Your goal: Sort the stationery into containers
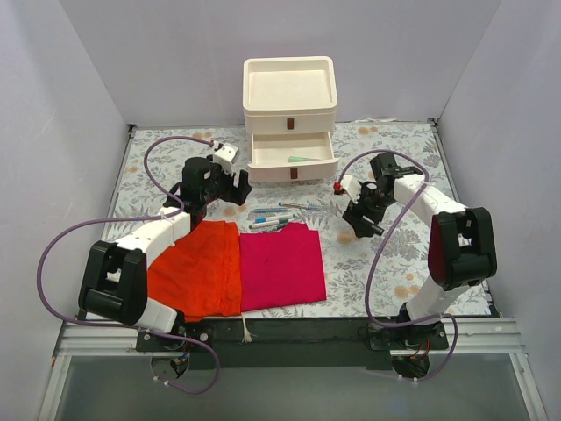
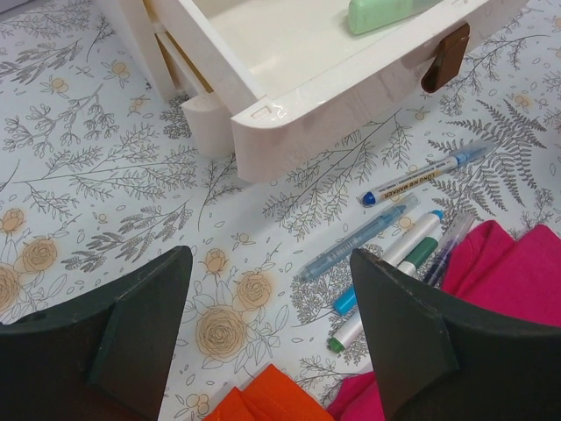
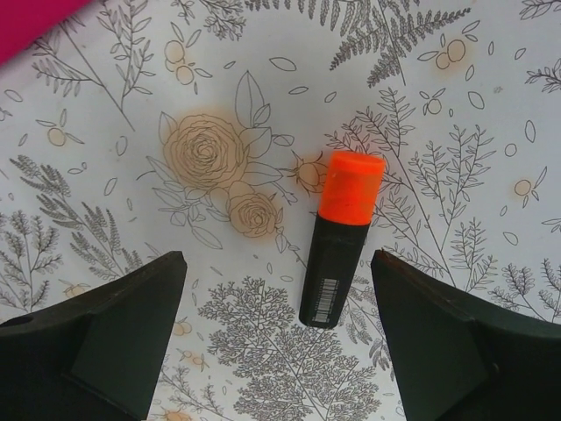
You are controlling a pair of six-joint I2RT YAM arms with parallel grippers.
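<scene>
A highlighter [image 3: 339,241] with a black body and an orange cap lies on the patterned cloth, between and beyond the fingers of my right gripper, which is open and empty above it. From the top, that right gripper [image 1: 364,226] mostly covers the highlighter. My left gripper is part open with nothing between its fingers, left of the drawer front [image 1: 294,171]. Several markers and pens lie in a group: a white marker with a blue cap [image 2: 412,182], a clear pen [image 2: 359,237] and a green-capped marker [image 2: 412,254]. The pulled-out drawer holds a pale green item [image 2: 377,12].
A white two-tier drawer unit [image 1: 290,85] stands at the back centre. Orange cloth [image 1: 197,272] and pink cloth [image 1: 282,272] lie at the front left and centre. Bare patterned table [image 1: 408,263] surrounds the right gripper.
</scene>
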